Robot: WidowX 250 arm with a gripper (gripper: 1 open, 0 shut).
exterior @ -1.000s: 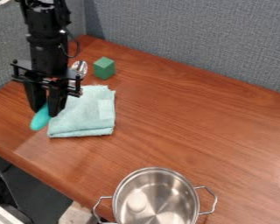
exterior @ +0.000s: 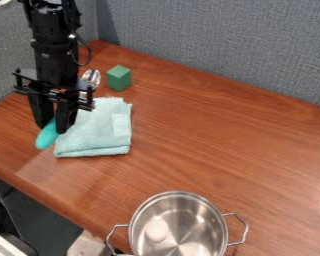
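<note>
My gripper (exterior: 53, 112) is at the left of the table, low over it, beside a folded pale-blue cloth (exterior: 101, 134). A teal elongated object (exterior: 47, 136) is at its fingertips, angled downward; whether the fingers are closed on it I cannot tell, as the dark gripper hides the contact.
A steel pot (exterior: 179, 232) with two handles stands at the front. A green block (exterior: 119, 76) sits at the back, near a shiny metal object (exterior: 91, 79). The middle and right of the wooden table (exterior: 230, 120) are clear. The table's edge drops away at the front left.
</note>
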